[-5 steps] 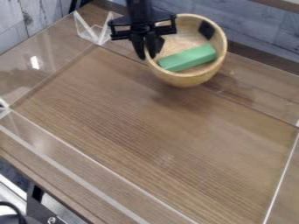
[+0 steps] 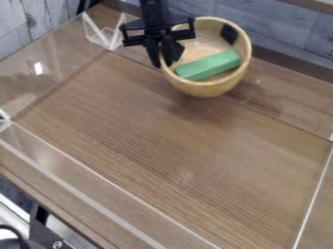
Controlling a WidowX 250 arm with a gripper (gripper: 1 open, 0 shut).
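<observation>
My black gripper (image 2: 164,48) hangs from the top centre, its fingers at the left rim of a round wooden bowl (image 2: 205,89) near the back of the table. Inside the bowl lie a green block (image 2: 208,65) and a small dark piece (image 2: 228,33) near the right rim. Whether the fingers are closed on the rim is hard to tell.
The wooden table (image 2: 156,160) is bare across the front and middle. A grey panelled wall stands at the back left, and the table's edges run along the left and right.
</observation>
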